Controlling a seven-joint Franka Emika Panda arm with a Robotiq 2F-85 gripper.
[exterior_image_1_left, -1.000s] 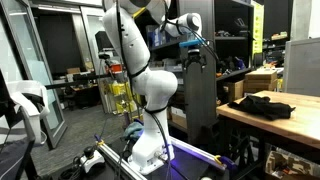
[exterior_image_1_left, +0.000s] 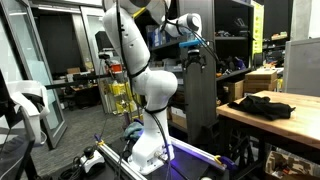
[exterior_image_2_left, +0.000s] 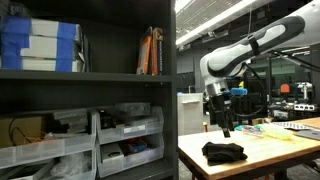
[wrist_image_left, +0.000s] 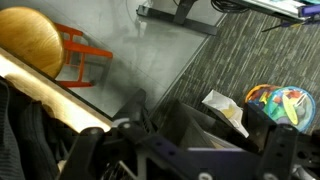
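Note:
My gripper is open, with one dark finger (wrist_image_left: 135, 108) to the left and nothing held between the two. High up beside the shelf, the gripper (exterior_image_1_left: 194, 62) points downward, well apart from the table. A crumpled black cloth (exterior_image_1_left: 262, 106) lies on the wooden table (exterior_image_1_left: 294, 124). The same cloth (exterior_image_2_left: 223, 153) shows near the table's edge in the second exterior view. Part of a dark cloth (wrist_image_left: 22, 135) appears at the left border of the wrist view, beyond the pale table edge (wrist_image_left: 45, 92).
A tall dark shelf (exterior_image_2_left: 95, 78) holds clear bins (exterior_image_2_left: 130, 129) and several books (exterior_image_2_left: 150, 52). Below the gripper, the wrist view shows grey floor, an orange stool (wrist_image_left: 75, 55), a white paper item (wrist_image_left: 224, 108) and a colourful round container (wrist_image_left: 283, 103). Cardboard boxes (exterior_image_1_left: 260, 80) stand behind the table.

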